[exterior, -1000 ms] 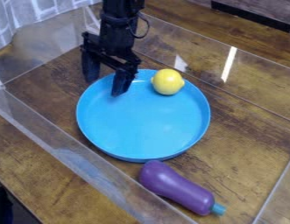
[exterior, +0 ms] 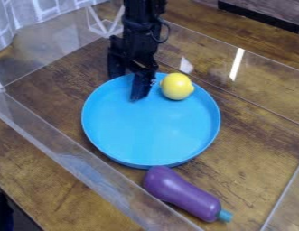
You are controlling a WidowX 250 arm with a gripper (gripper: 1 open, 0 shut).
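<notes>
My black gripper (exterior: 134,70) hangs from the top over the back rim of a blue plate (exterior: 151,128), its fingers open and apart. A yellow round object (exterior: 177,87) rests on the back right of the plate, to the right of the gripper. A purple eggplant-like object (exterior: 181,193) with a teal tip lies on the wooden table in front of the plate.
The wooden table (exterior: 243,135) is clear to the right and at the back left of the plate. A transparent edge strip runs diagonally along the left and bottom left.
My gripper has shifted slightly to the right, toward the yellow object, and turned. The plate and yellow object appear shifted slightly right.
</notes>
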